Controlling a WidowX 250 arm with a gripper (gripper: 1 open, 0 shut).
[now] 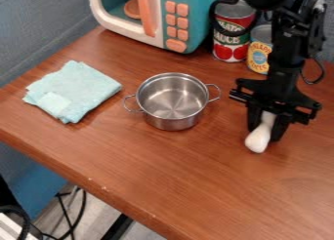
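My black gripper (271, 115) is low over the table at the right, around a white elongated object (259, 139) that pokes out below it toward the front. Whether the fingers are closed on it is hard to tell. A steel pot (173, 114) with two side handles sits left of the gripper.
A folded light blue cloth (73, 88) lies at the left. A toy microwave (177, 20), a red can (229, 44) and a yellow-labelled can (259, 59) stand at the back. The wooden table's front (156, 176) is clear. Cables hang beyond its left edge.
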